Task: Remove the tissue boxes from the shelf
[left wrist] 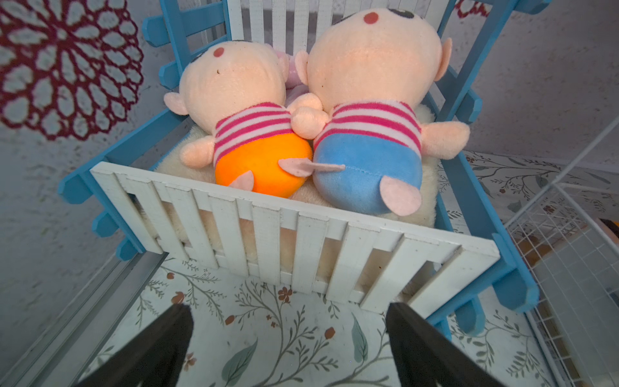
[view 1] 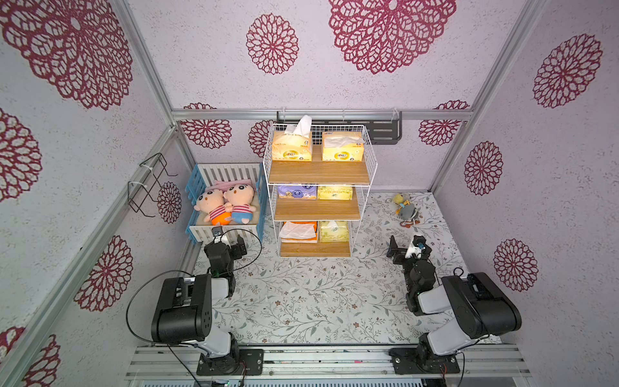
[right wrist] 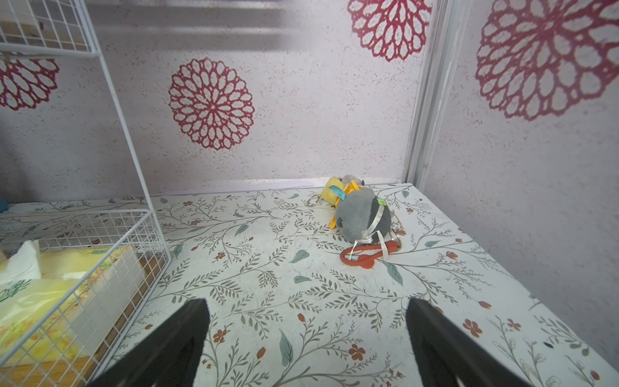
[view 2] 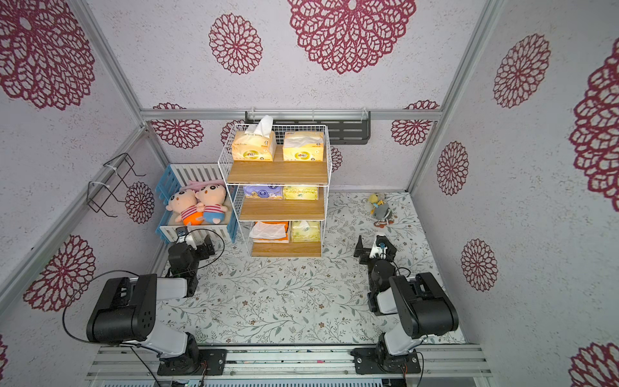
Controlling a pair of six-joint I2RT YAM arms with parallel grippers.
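A white wire shelf with wooden boards (view 1: 319, 172) stands at the back middle and bears tissue packs on three levels. On top are two yellow-orange packs, the left one (view 1: 292, 149) with a tissue sticking up and the right one (view 1: 343, 147). The middle level holds a purple pack (view 1: 297, 191) and a yellow pack (view 1: 335, 193). At the bottom sit an orange-white pack (view 1: 299, 231) and a pale yellow pack (view 1: 334, 231). My left gripper is open and empty before the toy bed. Right of the shelf, my right gripper stands open, also empty.
A blue-white toy bed (view 1: 225, 169) with two plush dolls (left wrist: 370, 129) stands close to the shelf's left side. A grey plush toy (right wrist: 362, 216) lies at the back right. Wire hooks (view 1: 149, 185) hang on the left wall. The floor before the shelf is clear.
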